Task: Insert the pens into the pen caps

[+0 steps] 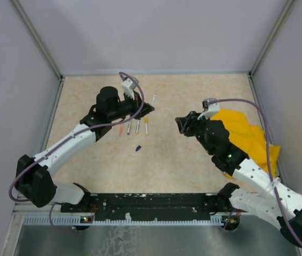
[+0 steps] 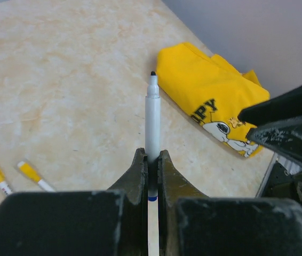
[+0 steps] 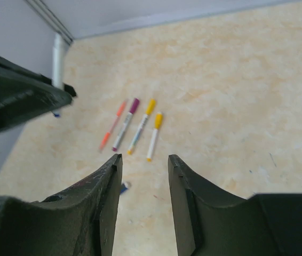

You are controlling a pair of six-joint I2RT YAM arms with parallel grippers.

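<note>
A white pen without its cap [image 2: 152,122] has its dark tip uppermost and a blue tail end below. My left gripper [image 1: 150,109] is shut on the pen's lower part, and the pen also shows upright at upper left in the right wrist view. Apart from it, to the right, my right gripper stands open with nothing between its fingers. A small dark blue cap [image 1: 138,148] lies loose on the table, partly hidden by a finger in the right wrist view. Capped pens lie behind it: orange [image 3: 113,124], purple [image 3: 126,124] and two yellow-capped [image 3: 155,137].
A yellow cloth bag [image 1: 243,136] with a printed figure lies at the table's right side. The table [image 1: 167,165] is clear in the middle and front. Walls stand at the back and both sides.
</note>
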